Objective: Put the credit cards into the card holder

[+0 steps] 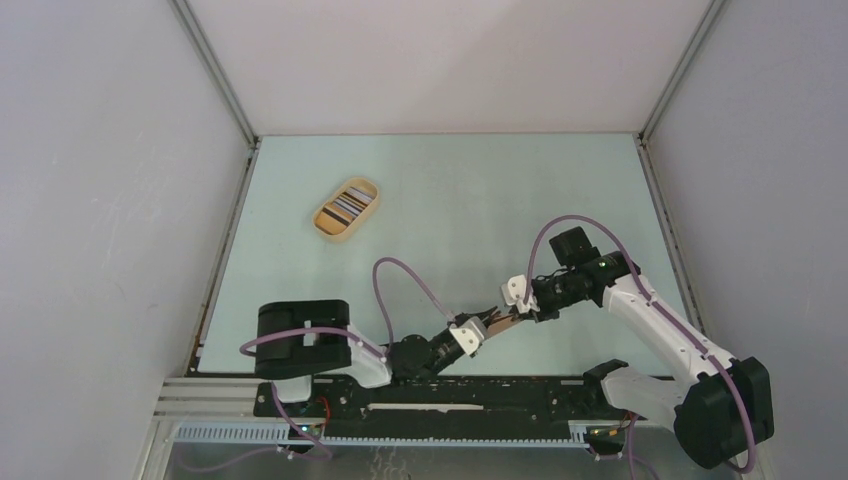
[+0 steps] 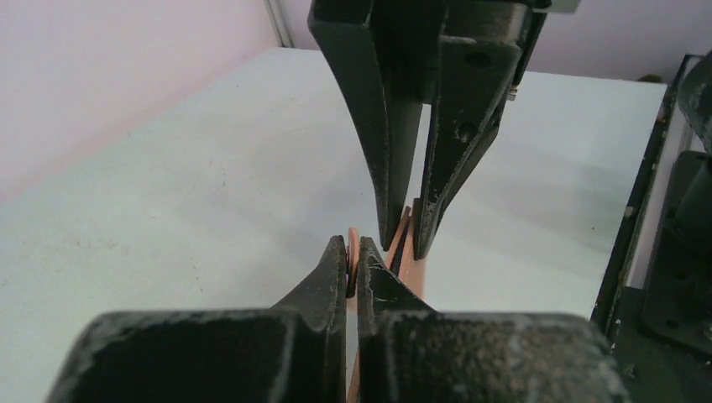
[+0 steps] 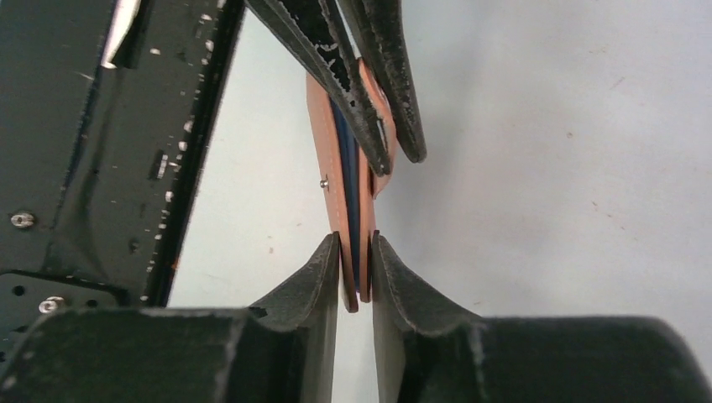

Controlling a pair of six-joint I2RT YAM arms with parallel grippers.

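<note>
A tan leather card holder [image 3: 326, 138] with a snap strap is up between my two grippers near the table's front edge. Its mouth shows a dark slit in the right wrist view. My left gripper is shut on the holder's strap [image 2: 353, 252]. On either side of the holder's end stand the fingers of my right gripper, slightly apart; whether both touch the leather is hard to tell. Several credit cards [image 1: 347, 205] stand in a row in a beige oval tray [image 1: 329, 234] at the table's left, away from both grippers.
The pale tabletop [image 1: 450, 200] is bare across its middle and right. A dark strip [image 1: 520, 395] with the arm mounts runs along the front edge. Pinkish hoses arch over both arms.
</note>
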